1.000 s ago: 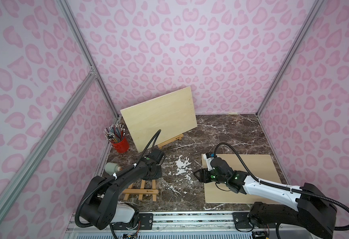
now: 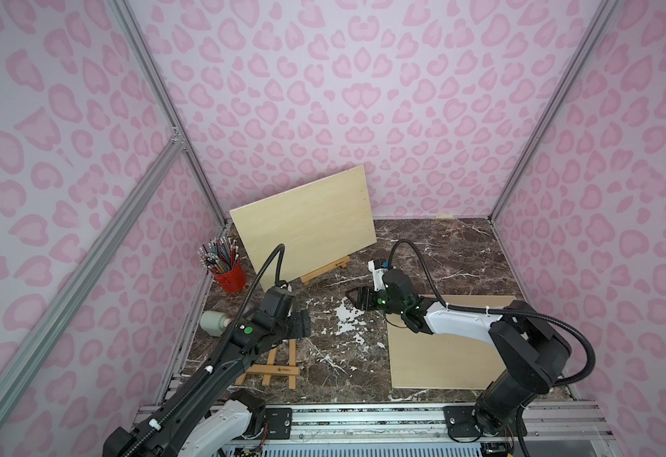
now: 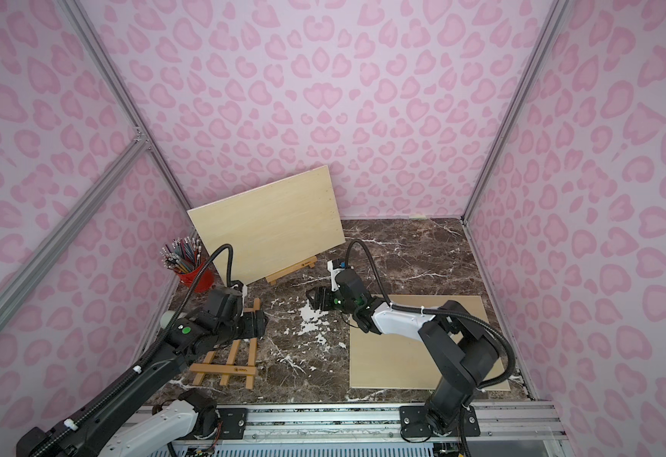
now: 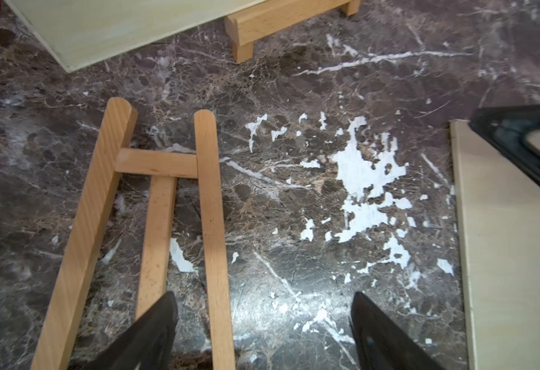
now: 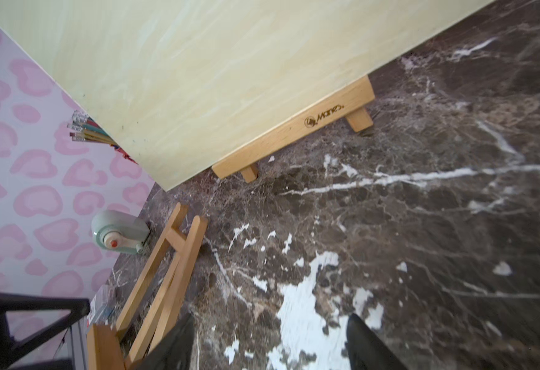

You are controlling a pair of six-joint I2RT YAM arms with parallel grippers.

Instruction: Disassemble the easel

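Observation:
A pale board (image 2: 302, 221) leans on a wooden easel (image 5: 294, 126) at the back, its front rail carrying a logo. A second wooden frame (image 4: 211, 246) lies on the marble at the front left, partly under my left arm. My left gripper hangs above and right of that frame, fingers apart with nothing between them. My right gripper stands over the middle of the table, in front of the standing easel, open and empty.
A red pot of brushes (image 2: 230, 278) stands at the back left, a pale green object (image 5: 122, 225) before it. A flat board (image 2: 454, 350) covers the front right. The back right marble is clear.
My left arm has lifted and shifted from low over the lying frame. My right gripper has moved left and toward the back, off the flat board's edge toward the standing easel.

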